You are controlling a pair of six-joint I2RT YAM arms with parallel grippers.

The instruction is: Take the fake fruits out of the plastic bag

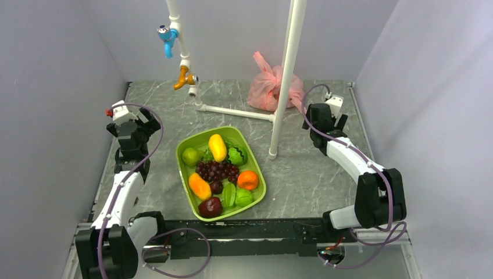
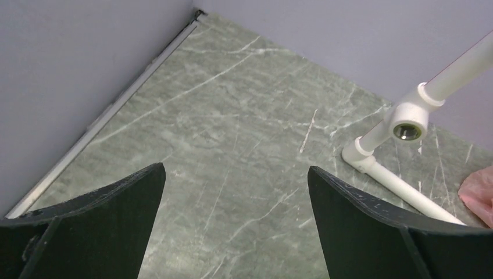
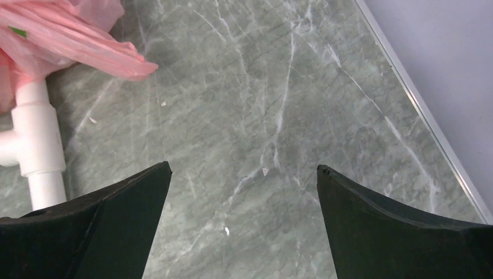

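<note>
A pink plastic bag (image 1: 268, 87) rests against the back wall, behind the white pipe frame; whether fruit is inside cannot be made out. Part of the bag (image 3: 75, 43) shows at the upper left of the right wrist view, and a sliver of the bag (image 2: 479, 195) at the right edge of the left wrist view. Several fake fruits, among them a yellow fruit (image 1: 217, 147), dark grapes (image 1: 218, 171) and an orange (image 1: 248, 180), lie in a green basket (image 1: 260, 168). My left gripper is open and empty at the left. Open and empty too, my right gripper hovers right of the bag.
A white upright pipe (image 1: 285, 81) and a low crossbar (image 1: 235, 112) stand between the basket and the bag. Taps (image 1: 185, 78) hang from another pipe at the back left. Bare tabletop (image 1: 302, 174) lies right of the basket.
</note>
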